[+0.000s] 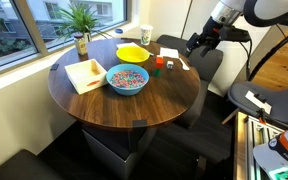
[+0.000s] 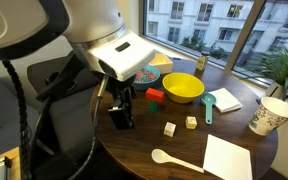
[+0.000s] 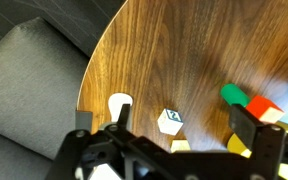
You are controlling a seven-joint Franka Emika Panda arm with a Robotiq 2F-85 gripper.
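Note:
High over the right side of the round wooden table my gripper (image 1: 196, 43) hangs open, holding nothing. In the wrist view its fingers (image 3: 82, 140) spread wide above the table. A white block (image 3: 170, 121) lies on the wood ahead of the gap, with a second pale block (image 3: 180, 145) closer in. To the right stand a green block (image 3: 234, 95) and a red block (image 3: 265, 109), close together. A white spoon (image 3: 119, 105) lies near the table edge on the left. None of these touches the gripper.
A yellow bowl (image 2: 183, 88), a teal spoon (image 2: 209, 105), a blue bowl of small pieces (image 1: 127, 79), white paper (image 2: 227, 158), a patterned cup (image 2: 271, 116) and a cream box (image 1: 86, 75) occupy the table, and a plant (image 1: 81, 20) stands by the window. The table's front (image 1: 119, 112) is bare.

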